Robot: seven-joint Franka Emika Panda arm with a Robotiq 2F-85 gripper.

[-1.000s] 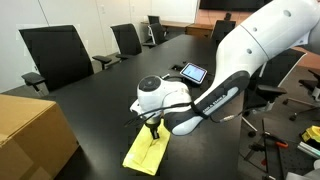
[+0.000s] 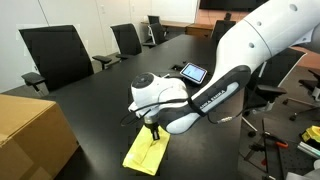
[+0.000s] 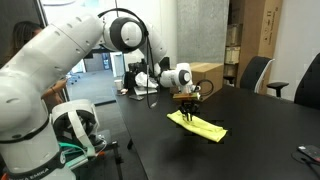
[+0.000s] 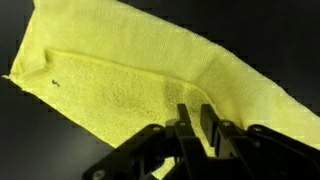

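A yellow cloth [image 2: 147, 152] lies on the dark table, with a folded edge and wrinkles showing in the wrist view. Right above it, my gripper points down at the cloth. A narrow gap separates the two fingers [image 4: 183, 122], and yellow fabric shows in that gap. The fingertips are at or very close to the cloth; whether any fabric is pinched cannot be told. From the other side, the gripper [image 3: 189, 117] appears over the cloth's far-left part, while the cloth [image 3: 207, 130] stretches away to the right and toward the front.
A cardboard box [image 2: 35, 138] stands at the table's left side. A tablet [image 2: 193, 73] lies farther back, and several black chairs surround the table. Bare tabletop [image 2: 215, 150] lies to the right of the cloth.
The arm and gripper have shifted only slightly over the cloth, seemingly a little higher. The cloth lies in about the same place.
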